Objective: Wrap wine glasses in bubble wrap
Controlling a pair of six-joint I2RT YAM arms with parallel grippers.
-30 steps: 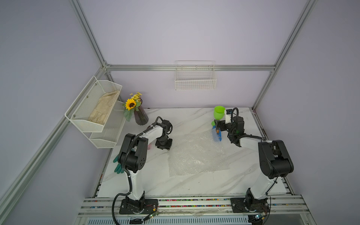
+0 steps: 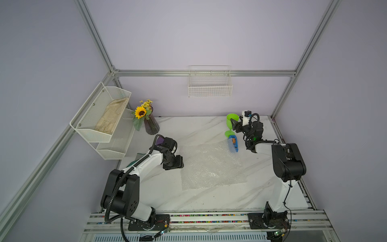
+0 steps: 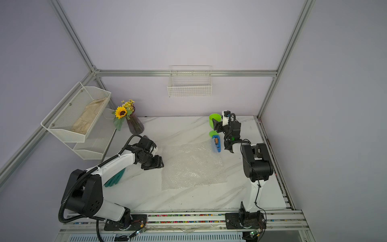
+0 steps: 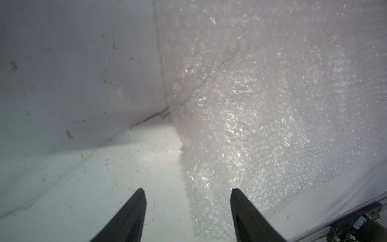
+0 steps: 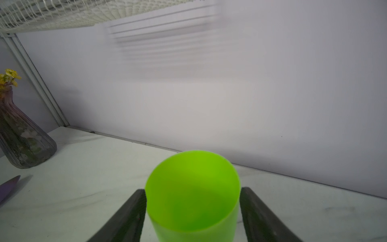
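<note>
A sheet of bubble wrap (image 2: 211, 169) lies flat on the middle of the marble table. My left gripper hangs open over its left edge, nothing between its fingers. At the back right, my right gripper is shut on a green wine glass or cup (image 5: 192, 221); in the right wrist view its rim sits between the fingers, and its stem is hidden there. In the top left view a green round base (image 2: 229, 133) shows below the cup.
A blue tray (image 3: 217, 147) lies at the wrap's back right corner. A flower vase (image 2: 151, 125) stands back left, beside wire shelves (image 2: 92, 137). Green gloves (image 3: 114, 177) lie left. A wire basket (image 2: 209, 90) hangs on the back wall.
My left arm has moved toward the front, with its gripper now lower in the top left view. My right arm has risen toward the back at the green cup, which has shifted slightly left.
</note>
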